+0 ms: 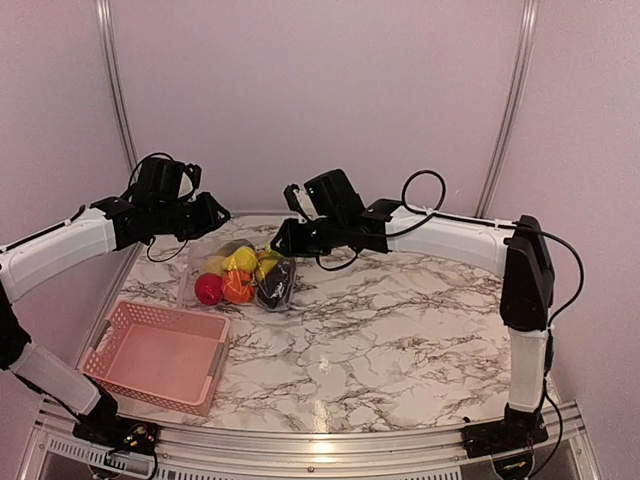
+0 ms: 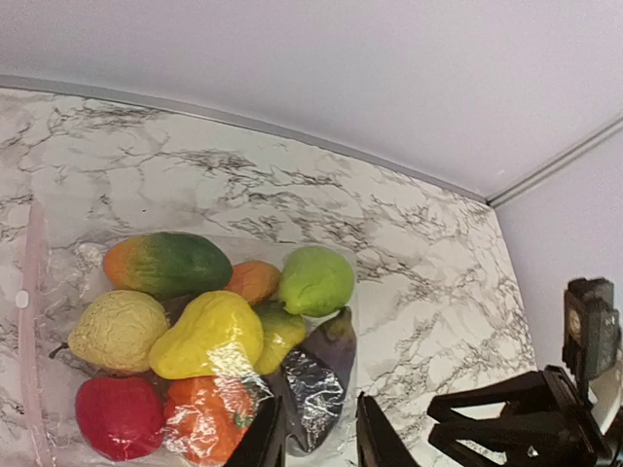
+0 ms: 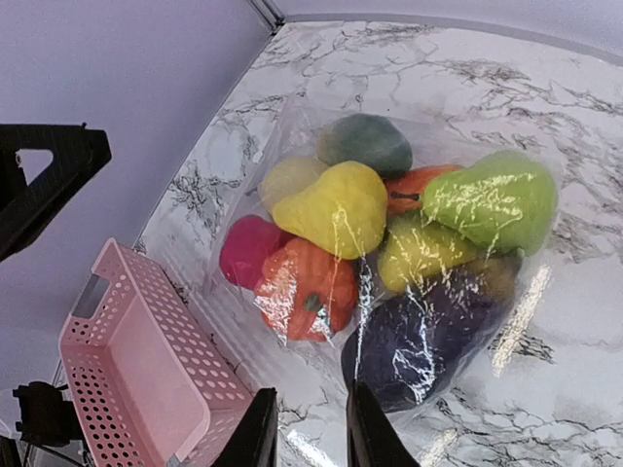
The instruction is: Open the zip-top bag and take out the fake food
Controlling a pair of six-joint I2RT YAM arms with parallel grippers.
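Observation:
The clear zip top bag (image 1: 187,280) lies flat on the marble table, full of fake food. Its pink zip strip (image 2: 34,341) runs down the left side in the left wrist view; whether it is unsealed I cannot tell. Inside show a yellow pear (image 2: 209,336), a red fruit (image 2: 120,416), an orange pumpkin (image 3: 307,289), a dark eggplant (image 3: 414,341) and a green pear (image 3: 494,201), among others. My left gripper is open and empty above the bag's far left. Over its right side, my right gripper is also open, with nothing between its fingers.
A pink basket (image 1: 152,362) stands at the table's front left, close to the bag. The table's middle and right (image 1: 400,340) are bare. Walls close off the back and both sides.

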